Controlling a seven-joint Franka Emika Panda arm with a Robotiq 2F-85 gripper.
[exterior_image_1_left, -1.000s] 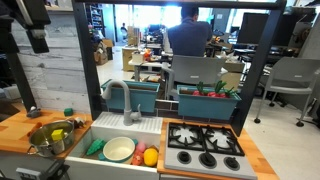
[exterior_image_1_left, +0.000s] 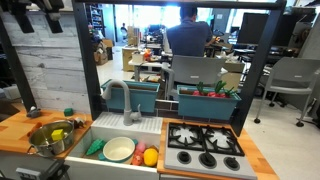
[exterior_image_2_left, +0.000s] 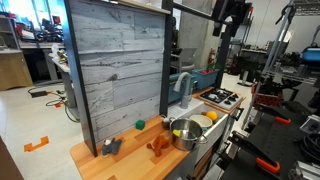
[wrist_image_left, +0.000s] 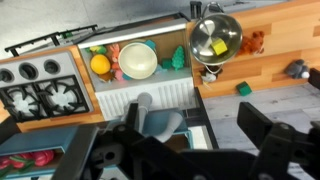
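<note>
High above the counter, my gripper stands open, its two fingers spread and nothing visible between them. At the upper left of exterior view 1 its fingers point down, well clear of everything. A metal pot (wrist_image_left: 232, 24) rests on the wooden counter with a yellow block (wrist_image_left: 219, 46) inside. Beside it is the sink (wrist_image_left: 110, 90), holding a white bowl (wrist_image_left: 138, 62), a green vegetable-like item (wrist_image_left: 178, 57), an orange round item (wrist_image_left: 102, 64) and some red items. A small green object (wrist_image_left: 244, 88) lies on the counter near the pot.
A stove (exterior_image_1_left: 205, 150) sits to the right of the sink in exterior view 1. The faucet (exterior_image_1_left: 120, 95) rises behind the sink. Planters (exterior_image_1_left: 207, 105) hang at the back. Orange-brown (exterior_image_2_left: 157, 145) and dark grey (exterior_image_2_left: 111, 145) items lie on the counter by the pot.
The gripper at the upper left of exterior view 1 has shifted and turned, so both fingers now show apart. The counter items look unmoved.
</note>
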